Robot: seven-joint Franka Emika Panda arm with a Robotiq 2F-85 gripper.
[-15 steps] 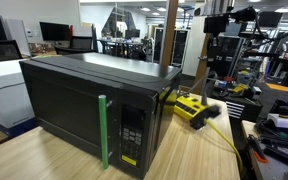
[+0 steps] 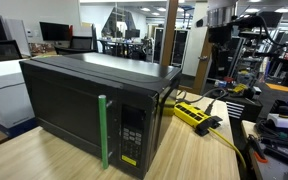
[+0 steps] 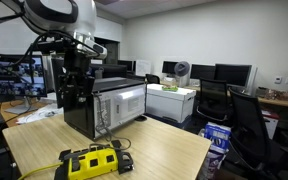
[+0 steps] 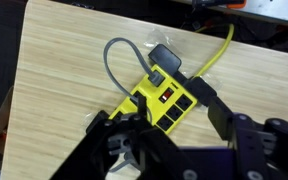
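A yellow power strip [image 4: 166, 103] with black ends lies on the wooden table, beside the black microwave [image 2: 94, 105]. A grey cable [image 4: 111, 66] loops over the strip to a dark plug [image 4: 156, 78] at one end. My gripper is above the strip, its fingers apart on either side of it in the wrist view, with nothing held between them. In exterior view 2 the arm [image 3: 72, 45] stands beside the microwave, behind the strip [image 3: 94, 163]. The microwave's door is shut, with a green strip [image 2: 103, 131] running down its front.
A yellow cord [image 4: 220, 52] runs from the strip toward the table edge. The table [image 3: 169, 148] is bare to the right of the strip in exterior view 2. Office chairs [image 3: 249, 115] stand beyond it.
The arm at the upper right of exterior view 1 has shifted slightly rightward. A dark blur over the strip one second ago is gone, and the strip lies still.
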